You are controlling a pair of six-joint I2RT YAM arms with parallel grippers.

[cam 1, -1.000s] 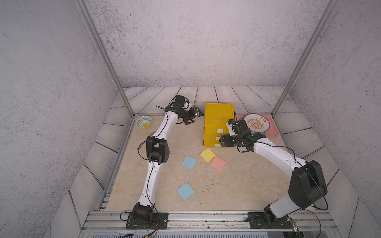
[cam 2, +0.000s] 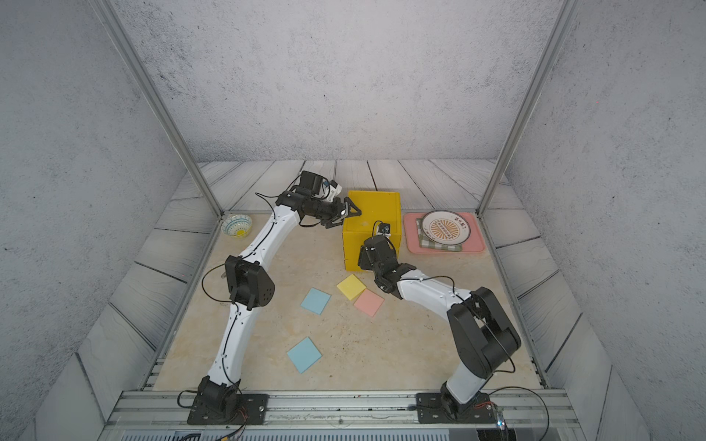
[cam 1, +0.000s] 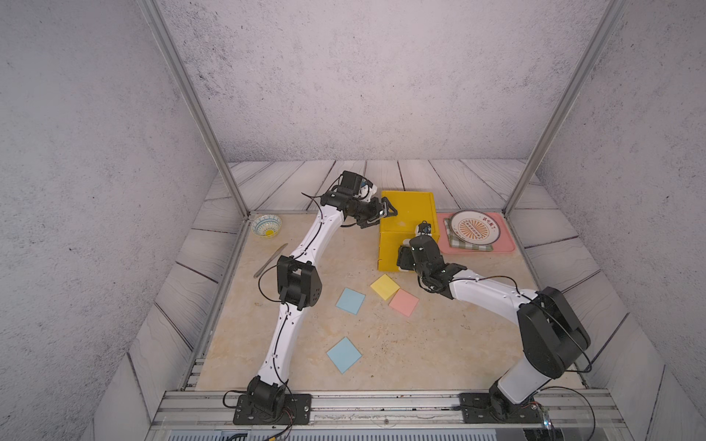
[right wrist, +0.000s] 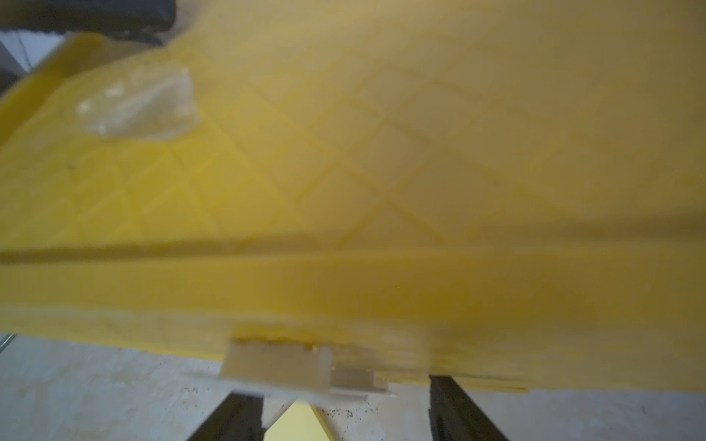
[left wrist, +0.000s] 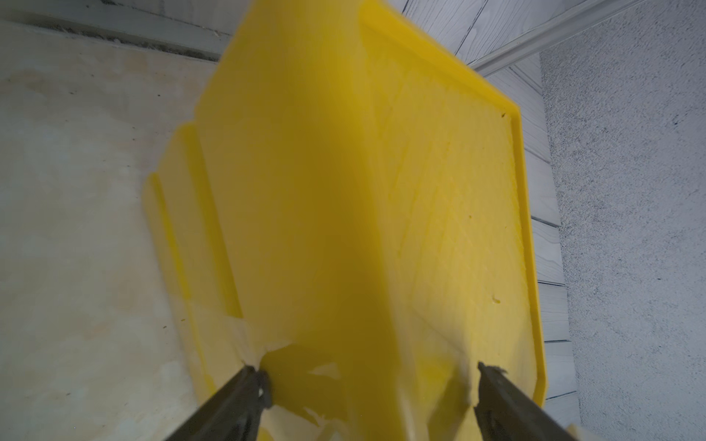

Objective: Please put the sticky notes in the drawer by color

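The yellow drawer box [cam 1: 408, 208] stands at the back with its front facing the arms. My left gripper is open at the box's left upper edge, its blurred fingers on either side of it; contact cannot be told. My right gripper is at the box front, fingers apart, with a white drawer handle [right wrist: 279, 365] just ahead of them in the right wrist view. In the top left view that arm hides the handles. On the table lie a yellow note [cam 1: 384, 287], a pink note [cam 1: 403, 302] and two blue notes [cam 1: 350, 300].
Right of the box is a pink tray [cam 1: 507, 241] with a plate [cam 1: 474, 227] and checked cloth. A patterned bowl [cam 1: 265, 225] and a grey stick-like utensil [cam 1: 270, 260] lie at the left. The front right table is clear.
My left gripper has moved right onto the box's left edge. My right gripper moved left along the box front. The notes have not moved.
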